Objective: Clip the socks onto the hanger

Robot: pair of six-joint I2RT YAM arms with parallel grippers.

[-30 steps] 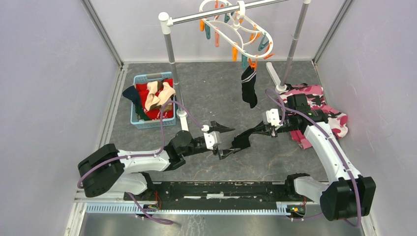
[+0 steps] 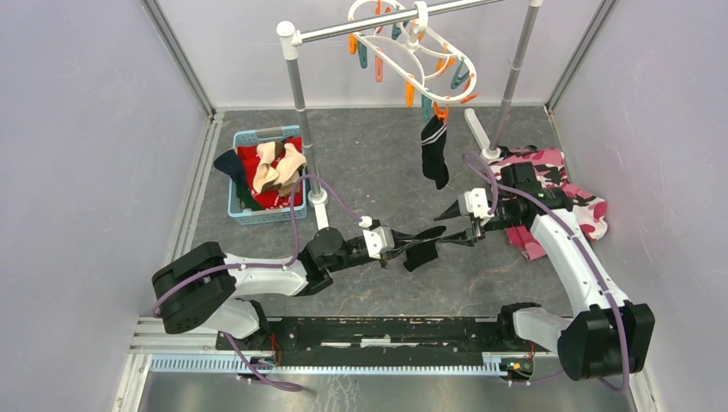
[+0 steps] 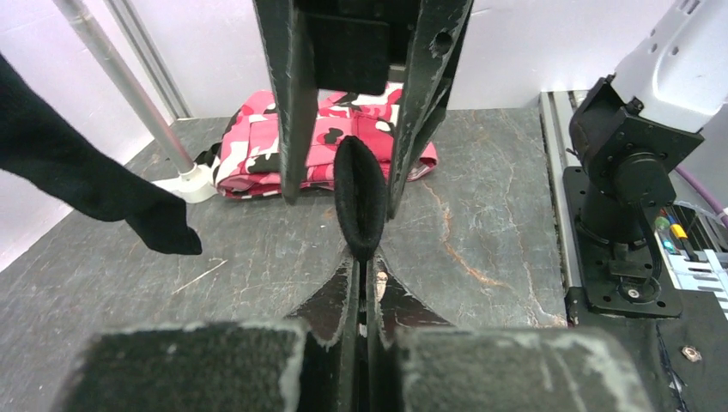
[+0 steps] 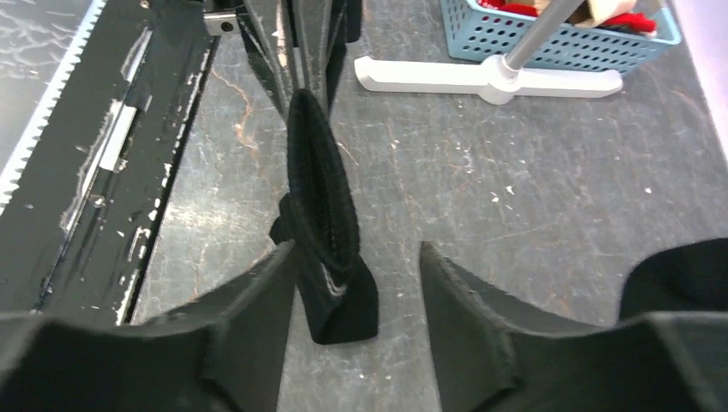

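A black sock point(image 2: 421, 249) is pinched in my left gripper point(image 2: 409, 243), which is shut on it. In the left wrist view the sock's end point(image 3: 360, 193) stands up between the parted fingers of my right gripper. My right gripper point(image 2: 453, 226) is open around that end without gripping it. The right wrist view shows the sock point(image 4: 330, 266) hanging bent from the left fingertips, below it clear floor. Another black sock with white stripes point(image 2: 434, 154) hangs from an orange clip on the white hanger point(image 2: 403, 58).
The blue basket point(image 2: 260, 217) at the left holds red, beige and dark clothing. A pink camouflage cloth point(image 2: 549, 163) lies at the right behind the right arm. Rack posts point(image 2: 302, 120) stand on both sides of the hanger. Several clips on the hanger are empty.
My left gripper moved right with open fingers and has shut on the sock. My right gripper, earlier shut on the sock's other end, has opened. The hanging sock looks the same.
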